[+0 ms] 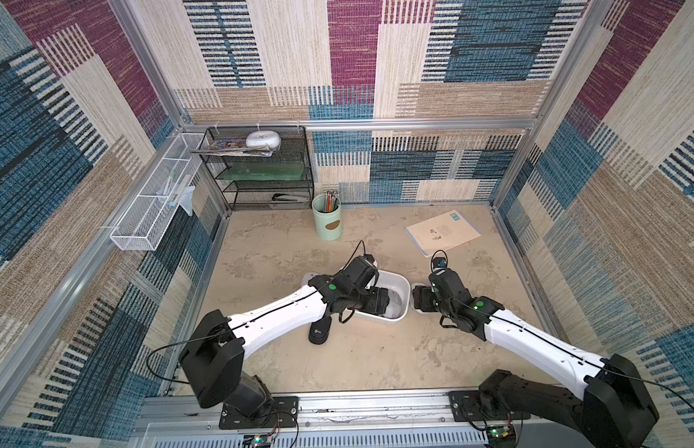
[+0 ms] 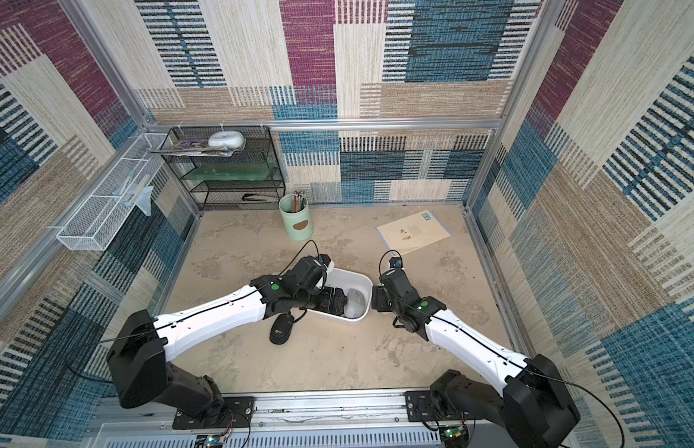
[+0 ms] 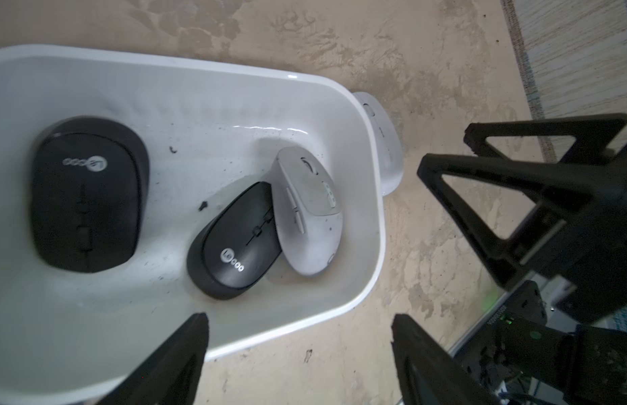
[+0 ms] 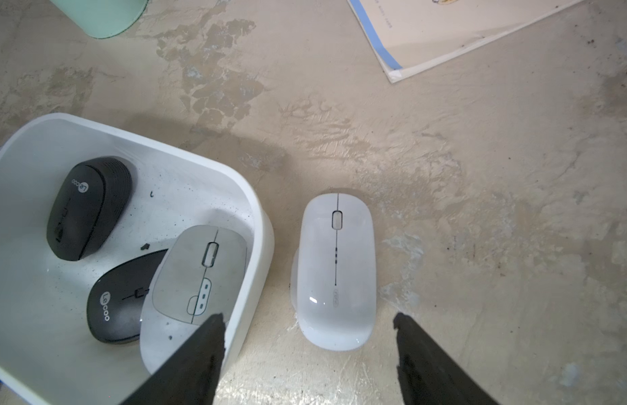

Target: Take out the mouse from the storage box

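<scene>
The white storage box point(image 3: 90, 310) holds two black mice point(image 3: 90, 195) point(image 3: 229, 249) and a grey-white mouse point(image 3: 306, 209). My left gripper hangs over the box, open with nothing between its fingers. A white mouse point(image 4: 337, 270) lies on the table just outside the box's right side, below my right gripper, which is open around empty space. Another black mouse point(image 1: 319, 330) lies on the table left of the box in the top left view.
A green pen cup point(image 1: 328, 224) and a booklet point(image 1: 444, 231) stand and lie at the back. A black wire rack point(image 1: 253, 194) is at the back left. The table's front and right parts are mostly clear.
</scene>
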